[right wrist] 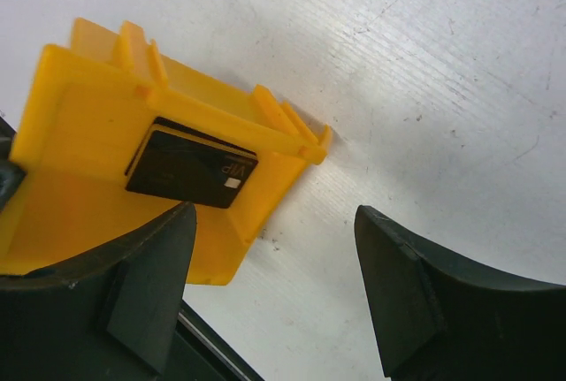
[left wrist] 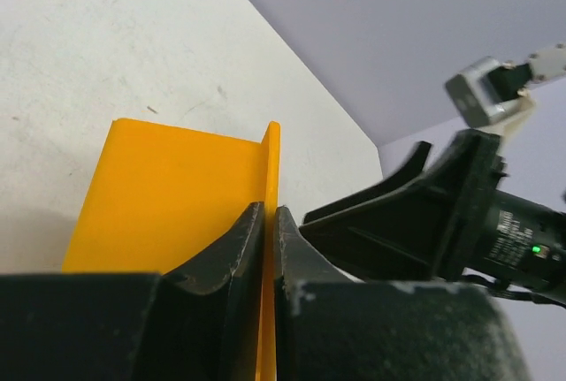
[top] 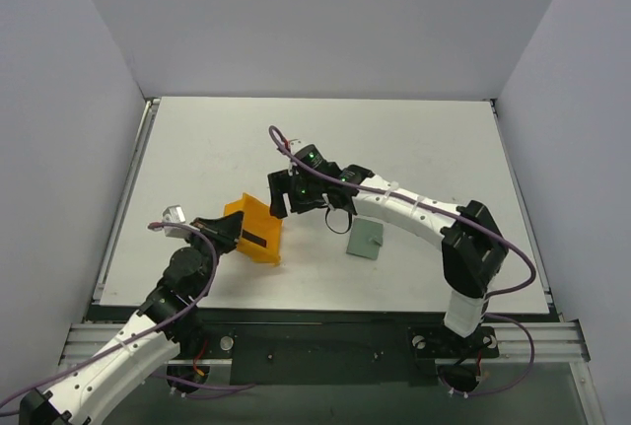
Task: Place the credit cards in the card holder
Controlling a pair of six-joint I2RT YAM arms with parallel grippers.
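The yellow card holder [top: 258,228] is tilted, with my left gripper [top: 235,231] shut on its wall. In the left wrist view this wall runs between the black fingers. A black card marked VIP [right wrist: 193,167] sits inside the holder, against its inner face, in the right wrist view. Beside the holder's upper right, my right gripper [top: 278,194] stands open. Between its fingertips the holder's near edge and bare table show.
A flat grey-green square [top: 365,239] lies on the white table [top: 424,149] right of the holder. The table's back and right side are clear. My right arm reaches over the table above that square.
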